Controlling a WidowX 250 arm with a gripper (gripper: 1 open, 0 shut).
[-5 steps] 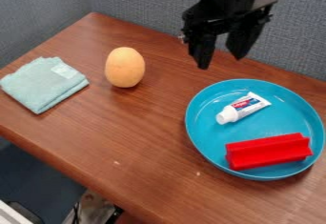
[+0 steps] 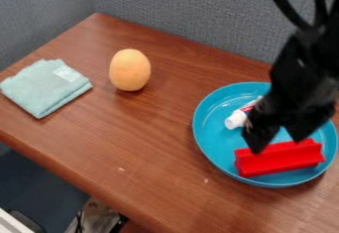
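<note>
My black gripper (image 2: pixel 279 128) hangs low over the right side of the blue plate (image 2: pixel 212 143), its two fingers apart, just above and behind a red block (image 2: pixel 279 160) lying on the plate. A white tube (image 2: pixel 239 115) lies on the plate, partly hidden behind the gripper. The gripper is blurred; I cannot tell whether it touches either thing.
An orange egg-shaped object (image 2: pixel 130 69) stands at the back left of the wooden table (image 2: pixel 119 148). A folded mint cloth (image 2: pixel 44 86) lies at the left edge. The table's middle and front are clear. A grey wall runs behind.
My gripper has come down and toward the front right, from above the back of the table to low over the plate, now covering part of the tube.
</note>
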